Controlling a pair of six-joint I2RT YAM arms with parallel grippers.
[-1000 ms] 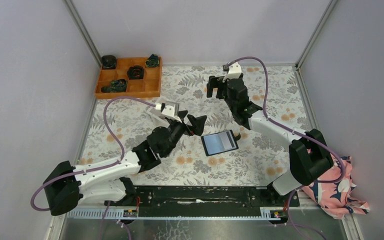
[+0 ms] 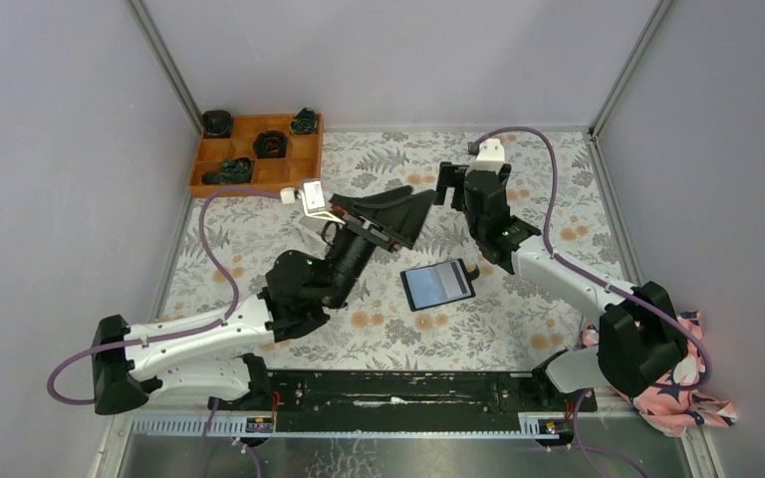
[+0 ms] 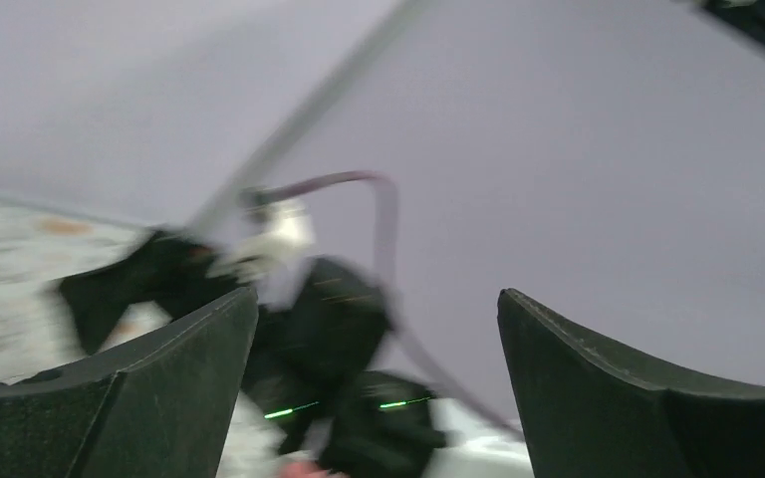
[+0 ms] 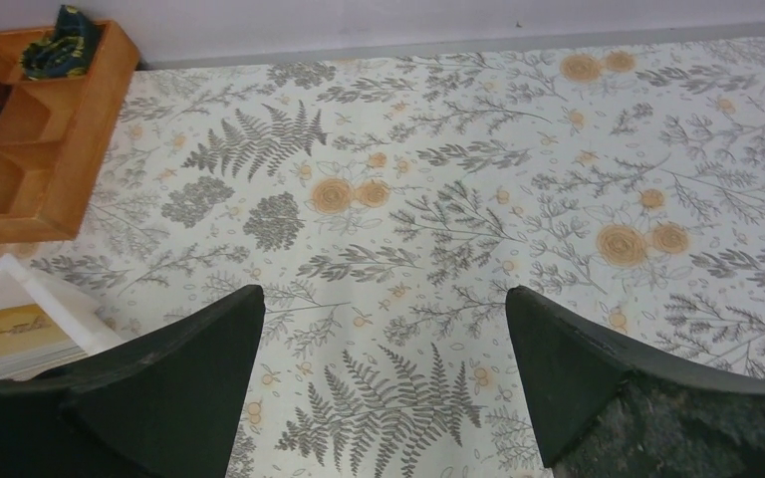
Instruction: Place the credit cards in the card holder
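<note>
My left gripper is raised high over the table. In its blurred wrist view the fingers stand apart, with nothing seen between them. My right gripper is open above bare tabletop towards the back right, also empty. A flat black-framed piece with a blue-grey face and a pale stripe (image 2: 438, 285) lies centre-front. At the left edge of the right wrist view stands a translucent white, box-like object (image 4: 70, 304) with a yellowish patch; the left arm mostly covers it from above. I cannot tell which of these is the card holder. No loose card is clearly visible.
A wooden compartment tray (image 2: 305, 171) with several dark cloth pieces stands at the back left. Pink patterned cloth (image 2: 692, 398) lies outside the right edge. The floral table (image 2: 538, 329) is clear at the back and along the right.
My left gripper has risen and swung to the right, looming larger in the top view. The right gripper moved slightly right. The black-framed piece has not moved.
</note>
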